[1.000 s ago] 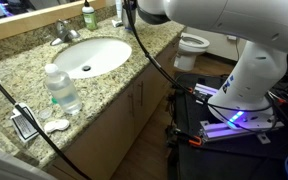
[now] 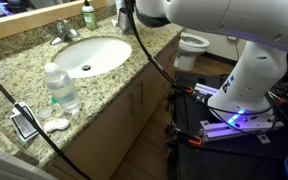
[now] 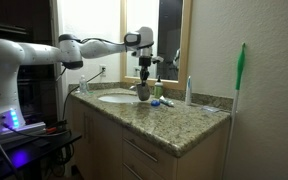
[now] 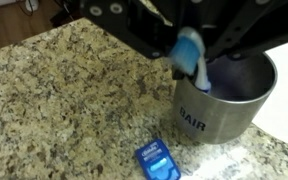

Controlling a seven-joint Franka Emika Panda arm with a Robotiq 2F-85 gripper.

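Note:
A brushed-metal cup lettered "BAIR" stands upright on the granite counter in the wrist view; exterior view 2 shows the same metal cup near the sink. Right above its mouth is my gripper, pointing down and shut on the cup's rim, by a blurred blue-and-white item, which looks like the bristled head of a toothbrush. Its white lower part is at the cup's opening; how deep it reaches cannot be told. From the side, my gripper appears just over the cup.
A small blue box lies beside the cup. The sink is next to it, with a clear bottle on the other side. Bottles stand towards the mirror. Bare granite spreads out left of the cup in the wrist view.
In exterior view 1 the arm has shifted slightly at the top of the picture, towards the left and down. The counter items there look unmoved.

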